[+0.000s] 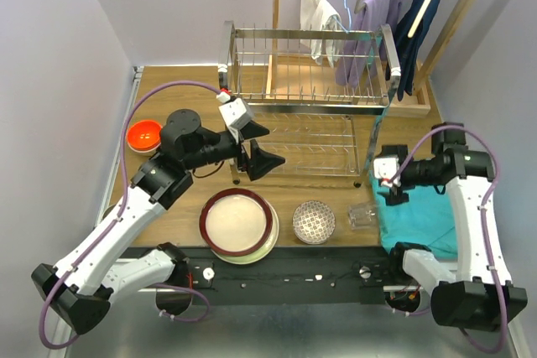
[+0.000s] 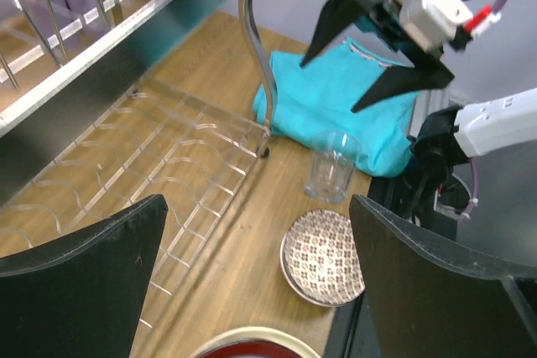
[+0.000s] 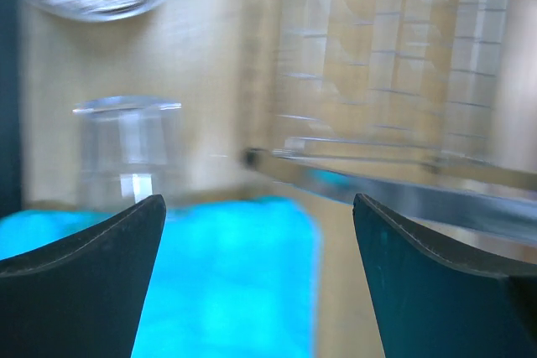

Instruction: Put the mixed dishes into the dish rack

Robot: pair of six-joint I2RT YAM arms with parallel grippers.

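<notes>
A two-tier metal dish rack (image 1: 309,108) stands at the back. On the wood counter are a red-rimmed plate on a pale plate (image 1: 237,225), a patterned bowl (image 1: 314,222), a clear glass (image 1: 362,215) and, at far left, an orange bowl (image 1: 144,134) on another dish. My left gripper (image 1: 267,147) hangs open and empty over the counter in front of the rack. My right gripper (image 1: 394,175) is open and empty, raised above the turquoise cloth near the glass; its wrist view is blurred.
The turquoise cloth (image 1: 428,228) covers the front right. Clothes on hangers (image 1: 377,14) hang behind the rack. Walls close in on both sides. Bare counter lies left of the plates.
</notes>
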